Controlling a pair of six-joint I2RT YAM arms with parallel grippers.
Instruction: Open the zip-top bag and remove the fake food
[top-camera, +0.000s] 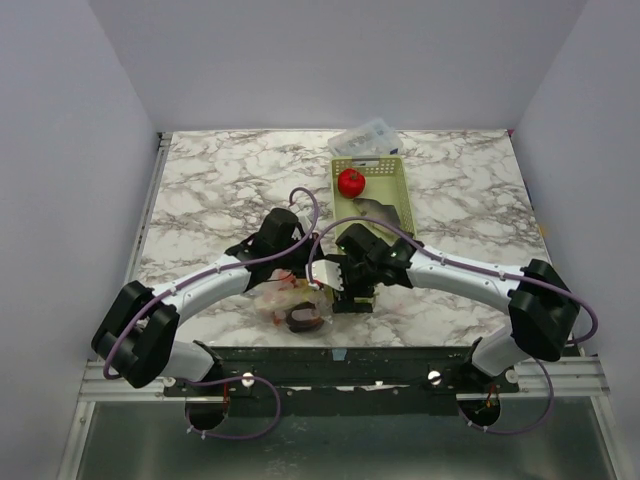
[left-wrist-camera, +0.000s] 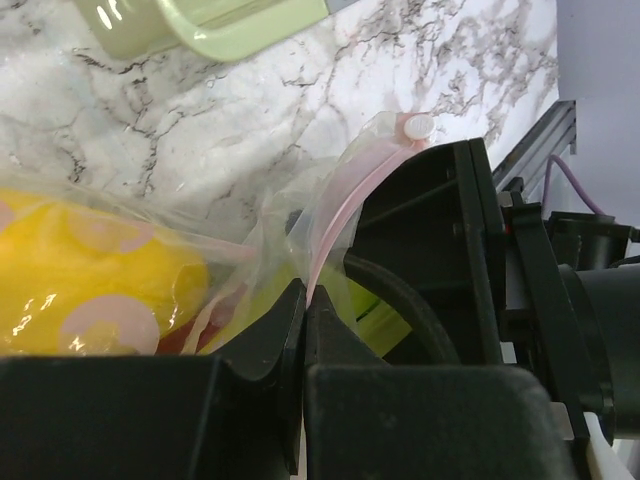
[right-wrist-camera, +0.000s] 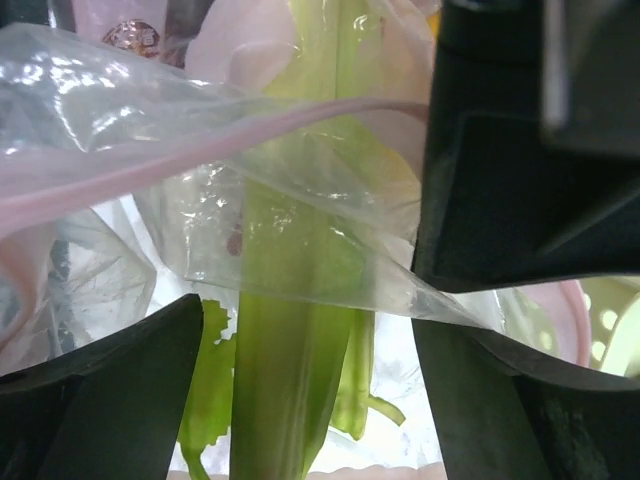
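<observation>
The clear zip top bag (top-camera: 285, 298) lies near the front of the table, food inside it. In the left wrist view my left gripper is shut on the bag's pink zip edge (left-wrist-camera: 345, 205). A yellow item with pink spots (left-wrist-camera: 110, 275) shows through the plastic. My right gripper is open at the bag's mouth, with a long green stalk-like food piece (right-wrist-camera: 290, 370) between its fingers. Clear plastic and the pink rim (right-wrist-camera: 190, 160) cross over the stalk's upper part. Whether the fingers touch the stalk, I cannot tell.
Behind the bag stands a green basket (top-camera: 404, 185) holding a red tomato (top-camera: 351, 182) and a grey fish (top-camera: 378, 212). A clear plastic container (top-camera: 365, 138) lies at the back edge. Both arms crowd together over the bag; marble table is free on both sides.
</observation>
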